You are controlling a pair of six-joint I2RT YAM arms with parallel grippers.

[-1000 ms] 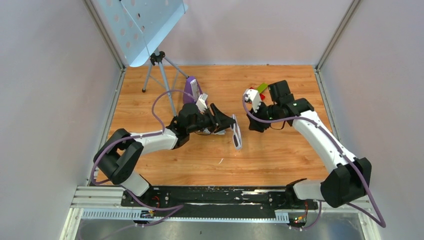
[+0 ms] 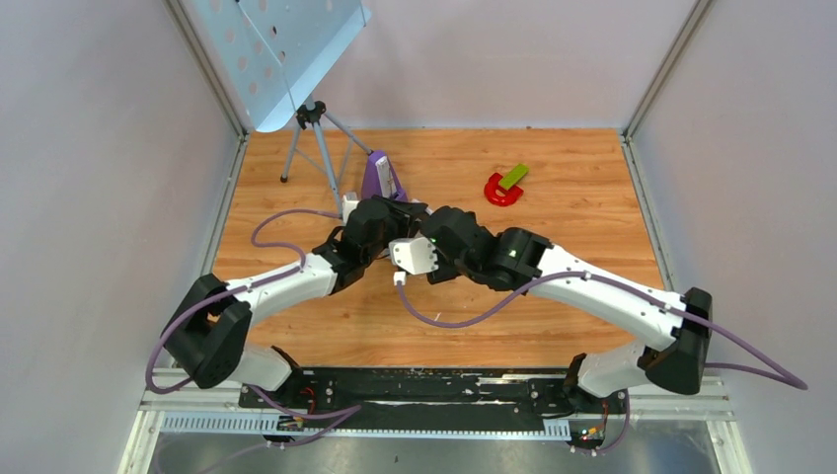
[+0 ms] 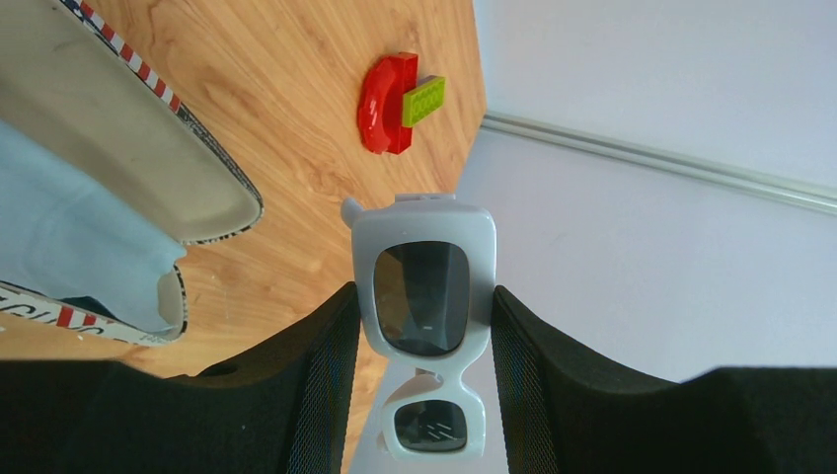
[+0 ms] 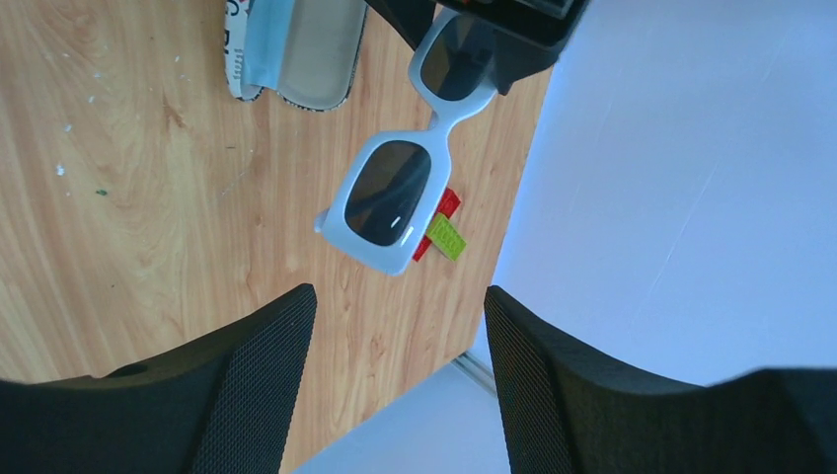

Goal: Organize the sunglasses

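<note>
White sunglasses with dark lenses hang upright in my left gripper, its fingers on either side of the frame; they also show in the right wrist view (image 4: pixel 390 193). My right gripper is open just short of the glasses' free lens, with nothing between its fingers. An open case (image 3: pixel 128 168) with a pale blue cloth (image 3: pixel 69 217) inside lies below, left of the glasses in the left wrist view. In the top view both wrists meet in the middle and hide the glasses and most of the case.
A red curved block (image 2: pixel 498 197) with a green brick (image 2: pixel 512 176) lies at the back right. A purple object (image 2: pixel 375 178) and a tripod stand (image 2: pixel 321 138) stand at the back left. The front of the floor is clear.
My left wrist has swung back and turned with the glasses, which are now hidden from above. My right arm has moved left to meet it at the middle.
</note>
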